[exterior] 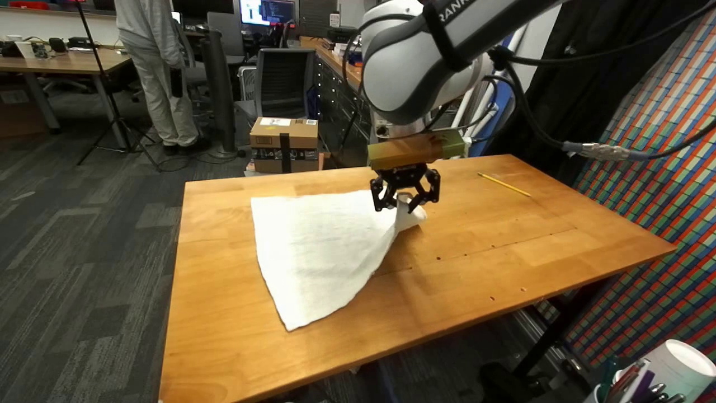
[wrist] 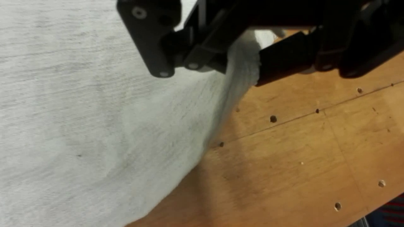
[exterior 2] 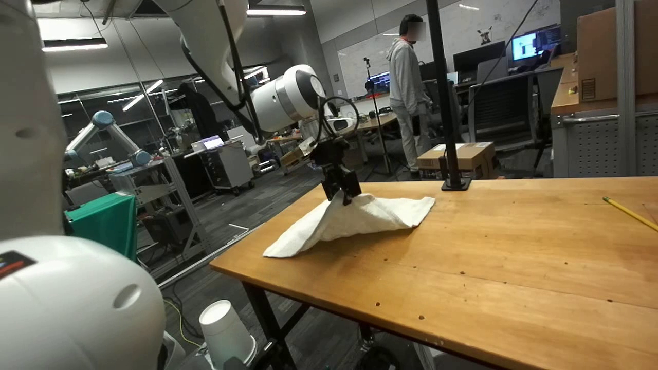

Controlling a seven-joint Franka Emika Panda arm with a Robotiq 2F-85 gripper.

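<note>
A white cloth (exterior: 315,248) lies on the wooden table, mostly flat, with one corner lifted. My gripper (exterior: 400,201) is shut on that corner, above the cloth's far right part in exterior view 1. In exterior view 2 the cloth (exterior 2: 364,216) rises in a tent shape up to the gripper (exterior 2: 345,196). The wrist view shows a gathered fold of cloth (wrist: 242,64) pinched between the dark fingers. The rest of the cloth spreads out to the left there, and its raised edge slants down over bare wood.
A yellow pencil (exterior: 503,184) lies toward the table's back right. The table (exterior: 537,235) is bare to the right and in front of the cloth. A black post (exterior 2: 452,135) stands at the table's edge.
</note>
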